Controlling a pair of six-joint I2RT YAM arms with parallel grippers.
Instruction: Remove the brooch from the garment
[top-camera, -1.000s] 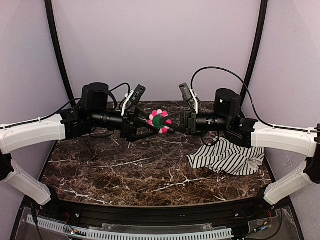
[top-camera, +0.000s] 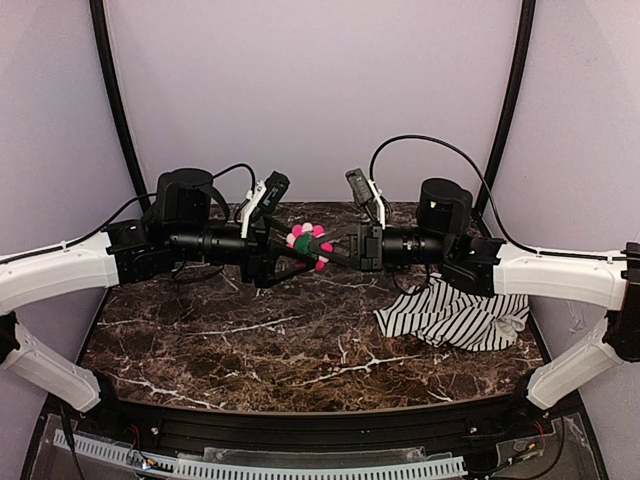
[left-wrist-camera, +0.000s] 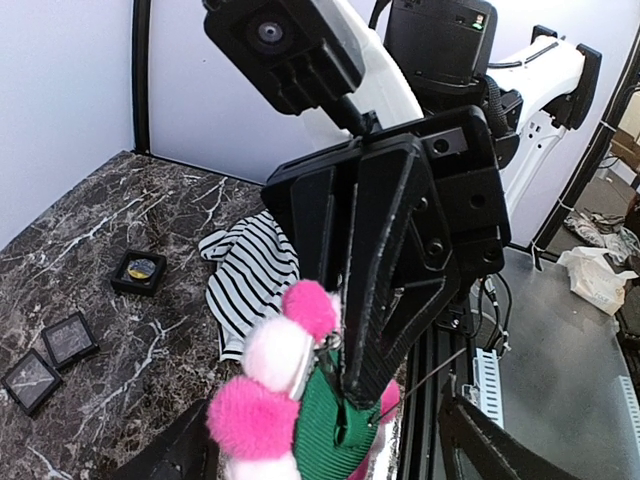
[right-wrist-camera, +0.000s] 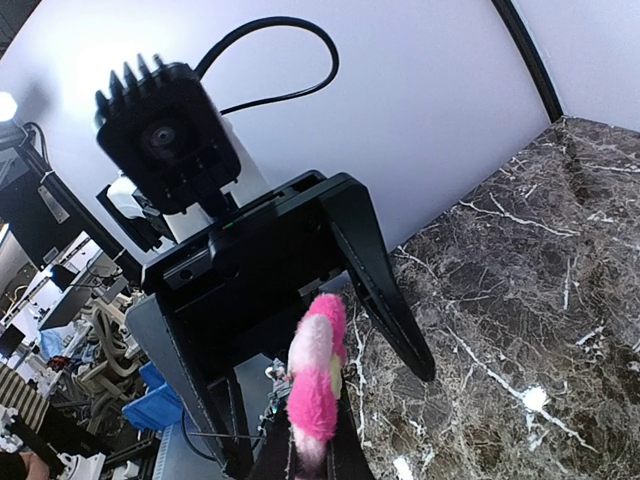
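A flower brooch (top-camera: 305, 242) of pink and white pompoms with a green centre (left-wrist-camera: 325, 420) and a metal pin is held in the air at the middle, off the garment. My right gripper (top-camera: 340, 247) is shut on it, its tips on the green felt in the left wrist view. My left gripper (top-camera: 283, 250) stands around the brooch from the other side, part open; in the right wrist view its fingers lie either side of the flower, apparently not clamped. The striped garment (top-camera: 450, 312) lies crumpled at the table's right.
The dark marble table (top-camera: 240, 350) is clear at left and front. Small dark square blocks (left-wrist-camera: 70, 340) show on it in the left wrist view. Pale walls enclose the back and sides.
Both grippers and the brooch have shifted slightly left since a second ago; my left gripper now overlaps the flower a little differently. The garment has not moved.
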